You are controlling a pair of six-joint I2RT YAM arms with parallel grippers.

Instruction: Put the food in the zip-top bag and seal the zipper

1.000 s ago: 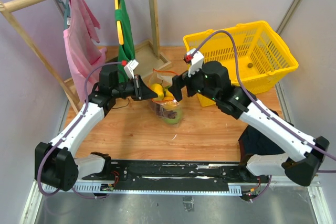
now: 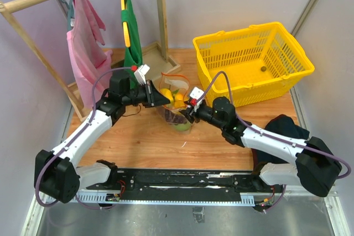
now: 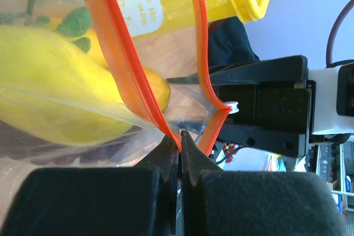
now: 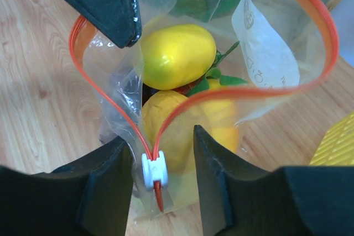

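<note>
The clear zip top bag point(image 2: 177, 117) stands mouth-up on the table with its orange-red zipper edge point(image 4: 249, 93) spread wide. Inside are a yellow fruit point(image 4: 178, 56), an orange one point(image 4: 166, 111), more yellow pieces and green leaves. My left gripper is shut, with one strip of the bag's rim running into its fingertips. At the near corner of the mouth, my right gripper stands partly open, its fingers point(image 4: 213, 164) on either side of the white zipper slider point(image 4: 155, 169). Whether they touch the slider cannot be told.
Behind and right of the bag stands a yellow crate point(image 2: 251, 89). Pink point(image 2: 86, 42) and green point(image 2: 131, 31) garments hang from a wooden rack at the left. Dark cloth point(image 2: 282, 131) lies by the right arm. Bare table point(image 2: 144, 147) shows in front.
My right arm has come down and toward the near side, from behind the bag's right to its near right corner. The left gripper has shifted slightly right.
</note>
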